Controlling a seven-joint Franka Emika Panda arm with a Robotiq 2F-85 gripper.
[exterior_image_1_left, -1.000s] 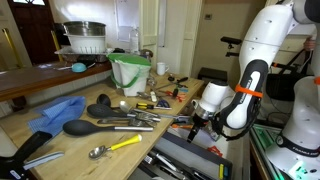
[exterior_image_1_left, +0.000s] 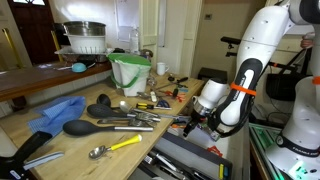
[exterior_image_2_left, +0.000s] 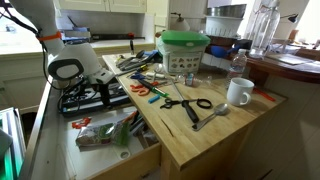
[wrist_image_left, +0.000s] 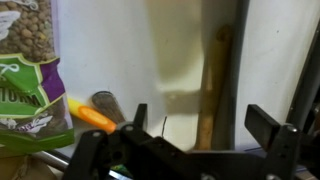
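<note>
Spread wide, my gripper is open over a drawer (wrist_image_left: 90, 30), with no object held between its fingers. In the wrist view a wooden handle (wrist_image_left: 210, 95) lies lengthwise below the gap, near the drawer's right wall. An orange-handled tool (wrist_image_left: 92, 116) and a dark-headed tool (wrist_image_left: 106, 103) are further left. A bag of brown pellets (wrist_image_left: 27, 65) with a green and purple label lies at the left edge. The exterior views show the gripper (exterior_image_2_left: 104, 90) low by the drawer; its fingertips are hard to make out there.
The wooden counter (exterior_image_2_left: 185, 145) borders the drawer. On it are scissors (exterior_image_2_left: 204, 103), a spoon (exterior_image_2_left: 212, 118), black ladles (exterior_image_1_left: 88, 127), a blue cloth (exterior_image_1_left: 58, 115) and a white-green bin (exterior_image_1_left: 130, 73). A mug (exterior_image_2_left: 240, 92) stands near the counter's far edge.
The arm and gripper have shifted slightly in exterior view 1 since about a second ago. Objects on the counter look unmoved.
</note>
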